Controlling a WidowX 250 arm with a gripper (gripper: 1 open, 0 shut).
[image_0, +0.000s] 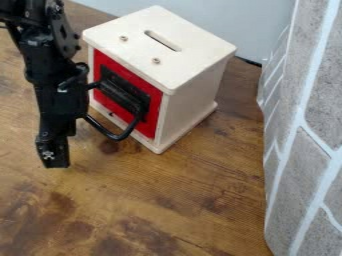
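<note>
A pale wooden box with a slot and screws on top stands on the wood surface. Its front carries a red panel with a dark recessed fitting and a black loop handle sticking out toward the left. My black gripper hangs at the left, pointing down beside the front of the box, left of the handle. It is open; whether anything is between its fingertips is hard to see, but none shows.
A grey brick-patterned wall runs along the right, and a pale wall stands behind. The wooden surface in front of the box is clear.
</note>
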